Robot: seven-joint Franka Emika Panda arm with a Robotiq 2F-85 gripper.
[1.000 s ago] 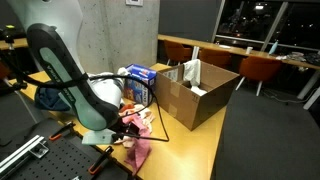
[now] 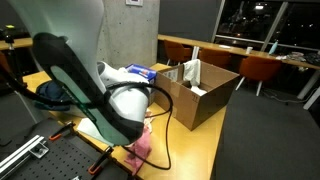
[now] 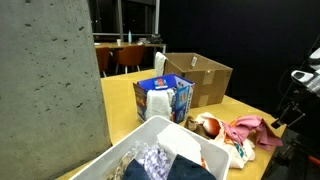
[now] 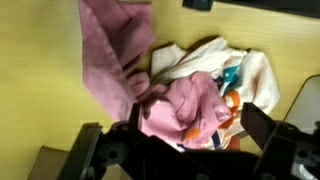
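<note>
My gripper is open above the cloths, its two fingers wide apart with nothing held between them. Beneath it in the wrist view lies a crumpled pink cloth [image 4: 190, 98], with a darker pink length [image 4: 112, 55] stretching to the upper left. White cloth [image 4: 208, 58] with orange and teal patches lies beyond and to the right. From exterior view 2, the pink cloth [image 3: 246, 128] is at the table's right side, next to the white patterned cloth [image 3: 238, 152]. The arm hides much of the pile in exterior view 1, where some pink cloth [image 2: 140, 150] still shows.
A large cardboard box [image 2: 210, 101] stands open with white cloth over its edge. Near it is a blue box [image 3: 182, 97]. A white bin [image 3: 211, 158] in front holds several cloths. Bare table [image 2: 197, 150] lies right of the pile.
In exterior view 1 the arm has swung right and come closer over the cloths, covering more of them. The boxes have stayed put.
</note>
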